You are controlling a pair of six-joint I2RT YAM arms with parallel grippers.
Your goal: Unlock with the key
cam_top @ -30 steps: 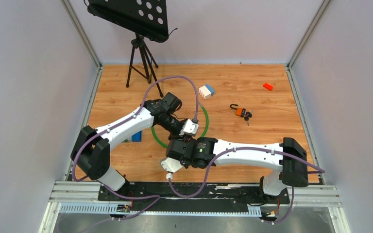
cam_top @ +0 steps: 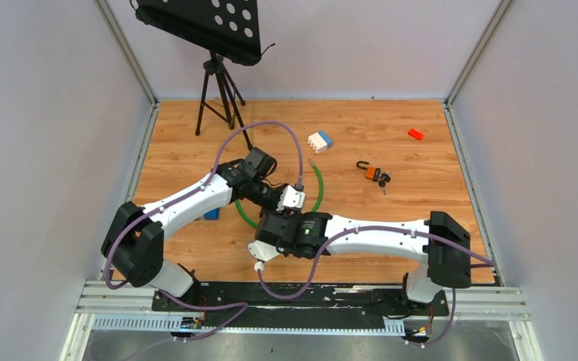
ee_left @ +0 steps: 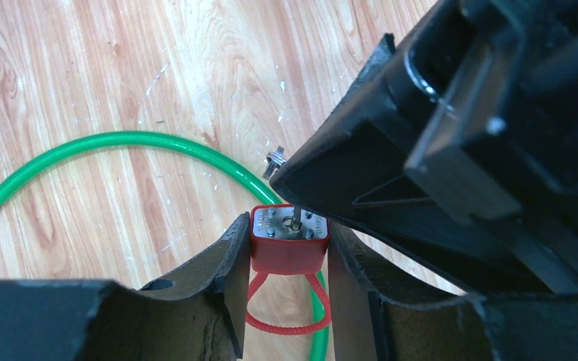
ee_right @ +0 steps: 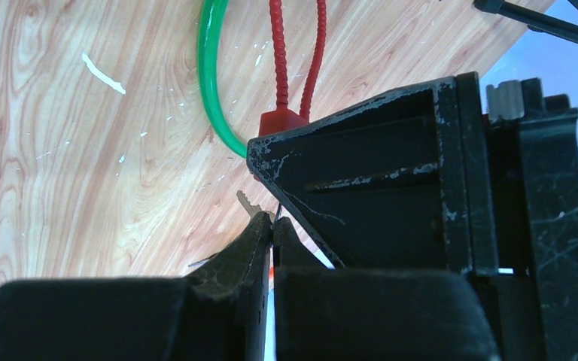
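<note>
My left gripper is shut on a red padlock [ee_left: 289,259], whose metal underside [ee_left: 275,223] faces the left wrist camera; its red shackle [ee_left: 290,329] points away. Close against it, my right gripper is shut with a thin key shaft [ee_right: 278,210] at its fingertips. In the left wrist view a narrow dark shaft [ee_left: 296,216] meets the keyhole; how deep it sits cannot be told. Other keys dangle below the right fingertips, one a brass key [ee_right: 247,203]. From above, both arms meet and hide the padlock.
A green hose [cam_top: 318,184] curves on the table beneath the grippers. An orange padlock with keys [cam_top: 374,174] lies to the right, a red block [cam_top: 415,134] farther back. Behind are a white-and-blue block [cam_top: 319,142] and a black stand [cam_top: 222,83]. The table's right side is mostly clear.
Both arms have shifted only slightly. The left wrist and the right arm's elbow have moved a little left. The grippers stay close together.
</note>
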